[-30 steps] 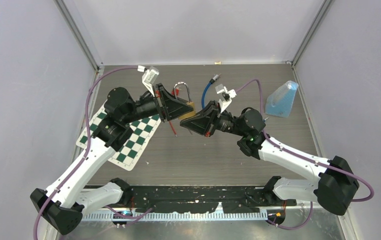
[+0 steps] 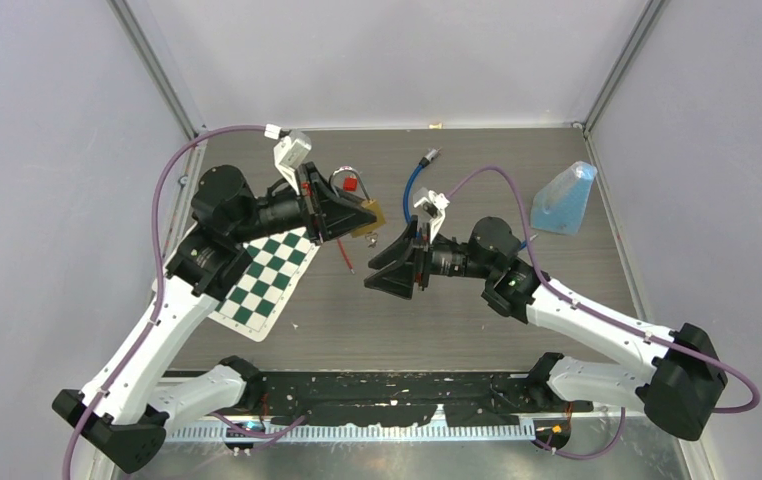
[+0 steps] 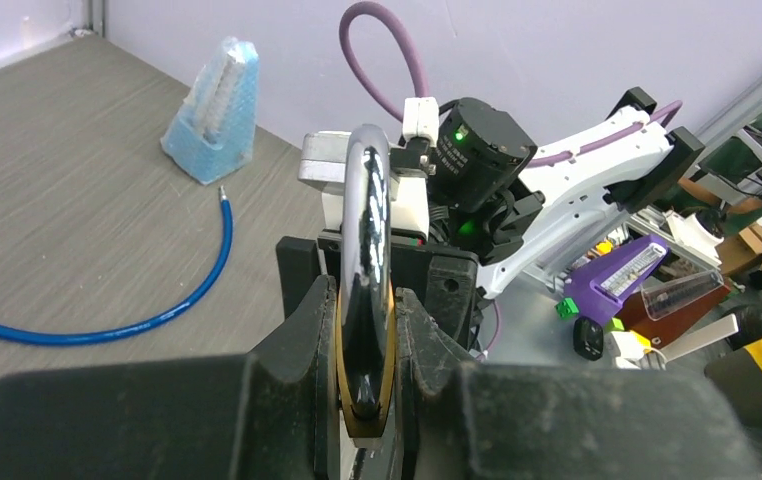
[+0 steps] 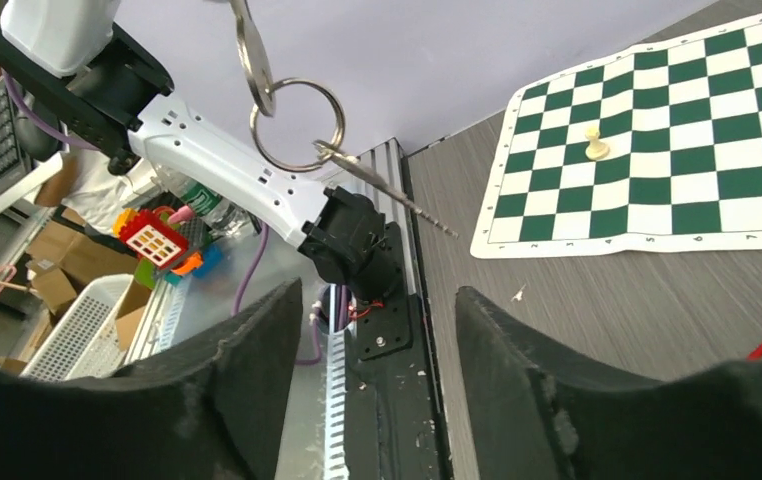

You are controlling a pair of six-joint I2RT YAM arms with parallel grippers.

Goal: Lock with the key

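A brass padlock (image 2: 366, 228) with a steel shackle (image 3: 366, 240) hangs above the table, my left gripper (image 2: 357, 216) shut on its body. Whether the shackle is fully seated I cannot tell. Below the padlock, small keys (image 2: 372, 240) dangle. In the right wrist view one key (image 4: 254, 55) runs out of the top of the frame, so its far end is hidden. A ring (image 4: 341, 122) links it to a second, slanting key (image 4: 382, 187). My right gripper is open, apart from the keys, with nothing between its fingers.
A green-and-white chessboard (image 2: 275, 275) lies under the left arm, with a pale pawn (image 4: 596, 146) on it. A red stick (image 2: 344, 254) and a blue cable (image 2: 410, 190) lie on the table. A blue wrapped item (image 2: 564, 200) stands at the right. The front middle is clear.
My right gripper has opened, and its fingers now stand apart from the padlock. The left gripper has shifted slightly left with the padlock. The dangling keys now show between the grippers.
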